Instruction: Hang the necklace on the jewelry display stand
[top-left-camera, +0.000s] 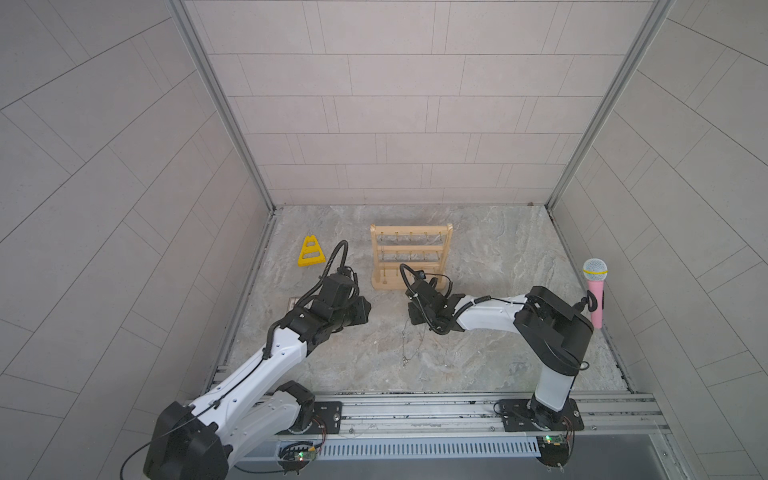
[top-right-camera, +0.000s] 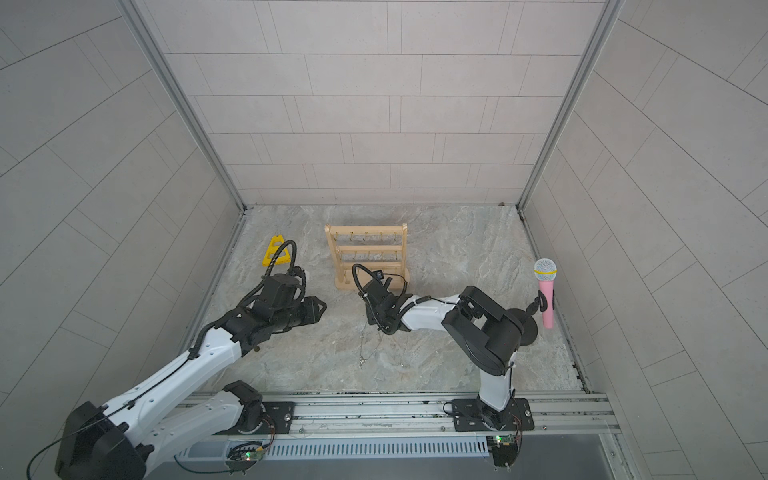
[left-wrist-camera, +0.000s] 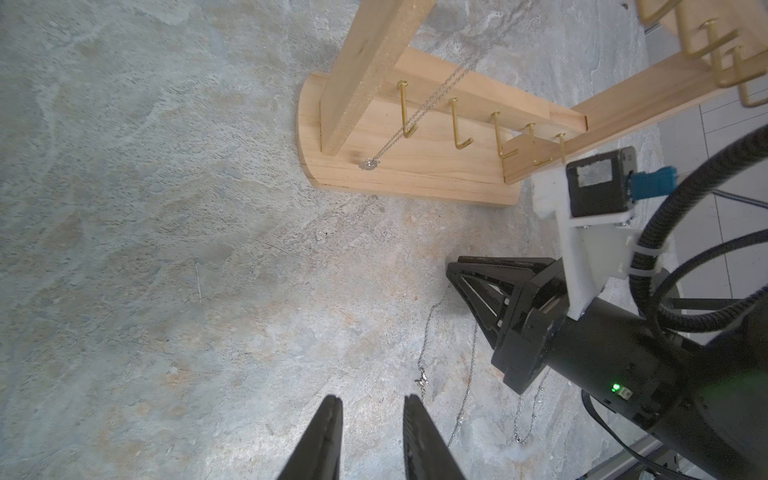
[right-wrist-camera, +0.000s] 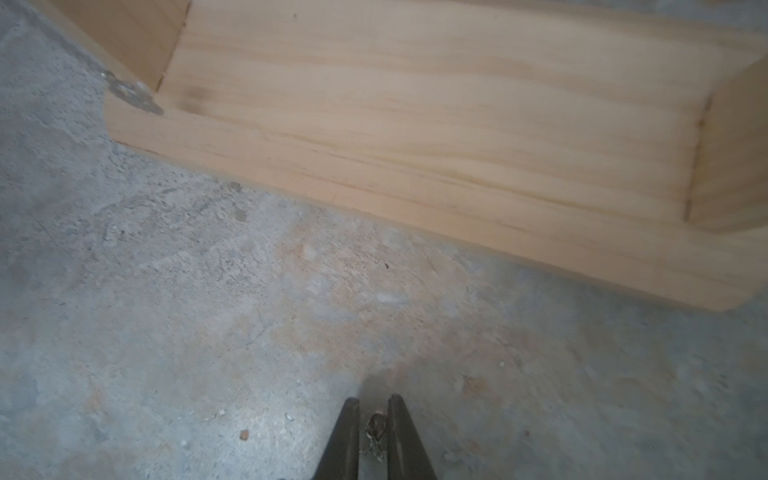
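Silver necklace chains (left-wrist-camera: 424, 352) lie on the marble surface beside and under my right gripper, which is low in front of the stand. Its fingertips are slightly apart around a small silver clasp or chain bit (right-wrist-camera: 376, 432); whether they grip it is unclear. The wooden display stand (top-left-camera: 410, 230) has rows of brass hooks. Another chain (left-wrist-camera: 412, 124) with a small pendant crosses in front of the hooks in the left wrist view. My left gripper is open, raised to the left of the right one, nothing visible between its fingers.
A yellow triangular object (top-left-camera: 310, 254) lies back left of the stand. A pink microphone (top-left-camera: 595, 300) stands at the far right edge. Walls enclose the back and sides; the surface right of the stand is clear.
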